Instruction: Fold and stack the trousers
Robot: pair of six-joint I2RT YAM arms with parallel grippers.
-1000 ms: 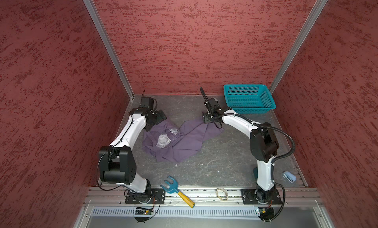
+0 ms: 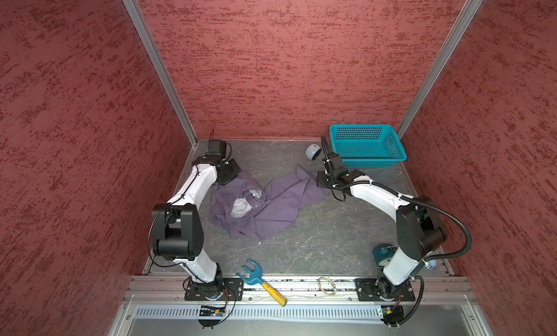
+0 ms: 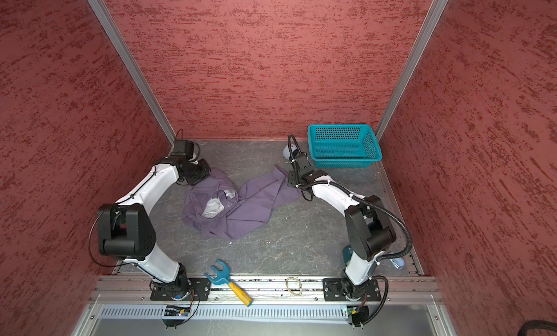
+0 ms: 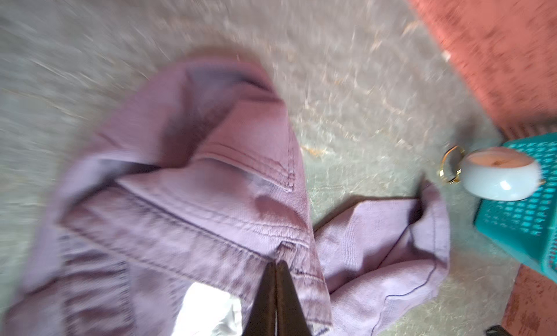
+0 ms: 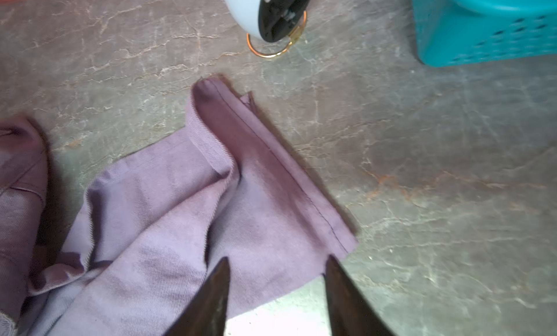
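Crumpled purple trousers (image 2: 278, 211) lie across the left and middle of the table. Their waist end, with white pocket lining (image 2: 240, 207), is bunched on the left; the legs stretch to the right. In the left wrist view my left gripper is shut over the waistband, and I cannot tell whether any cloth is pinched between its fingers. My right gripper hovers at the leg hems with its fingers (image 5: 215, 289) parted. A hem corner (image 5: 348, 243) lies just beyond the right finger, and nothing is gripped.
A teal basket (image 2: 366, 162) stands at the back right. Left of it a white cup (image 2: 313, 152) with a gold handle lies on its side, close to the hems. A blue-and-yellow tool (image 2: 264, 282) lies at the front edge. Bare table stretches across the front middle.
My right gripper has moved right toward the hem's outer corner. The left gripper went slightly back. The trousers look unchanged.
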